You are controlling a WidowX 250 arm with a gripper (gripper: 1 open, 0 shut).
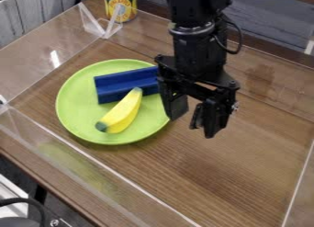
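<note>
The black robot arm reaches down from the top of the view, its gripper point(194, 109) hanging over the wooden table with its two dark fingers spread open and nothing seen between them. It is just right of a green plate point(77, 114), overlapping its right edge in the view. On the plate lie a yellow banana point(119, 112) and a blue block point(123, 82), whose right end is partly hidden by the gripper.
A can point(120, 6) stands at the top left edge. Bare table point(208, 175) fills the right and front. A black cable lies at the bottom left corner. Transparent barriers edge the table.
</note>
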